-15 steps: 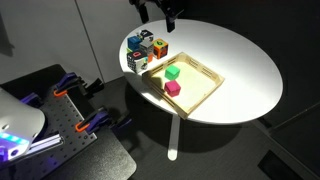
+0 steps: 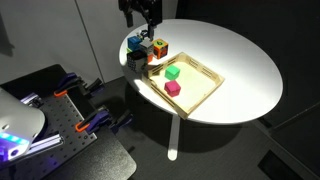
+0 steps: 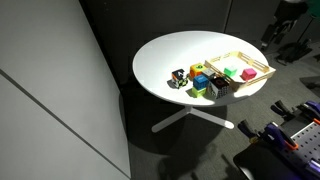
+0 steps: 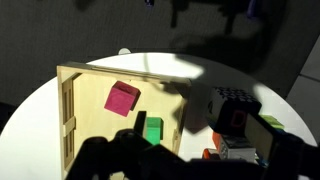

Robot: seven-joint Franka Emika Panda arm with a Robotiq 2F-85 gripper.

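Observation:
My gripper [image 2: 142, 24] hangs high in the air near the tray, off to the side of the cluster of cubes, its fingers open and empty. In the wrist view the dark fingers [image 4: 122, 152] spread wide across the bottom. A pink cube [image 2: 172, 89] and a green cube [image 2: 172, 73] lie apart in the shallow wooden tray [image 2: 207, 96]. Outside the tray, a black-and-white patterned cube [image 4: 233, 110] stands near the table edge, in the arm's shadow. Beside it are a blue-topped cube [image 3: 201, 82] and a yellow-orange cube [image 2: 161, 47].
More patterned blocks [image 3: 180, 77] sit close to the cluster. Most of the round white table [image 2: 245, 60] is bare beyond the tray. Below, the floor [image 2: 220, 150] is dark.
My gripper has moved left in exterior view 1. The patterned cube has darkened under its shadow. The cubes in the tray have not moved.

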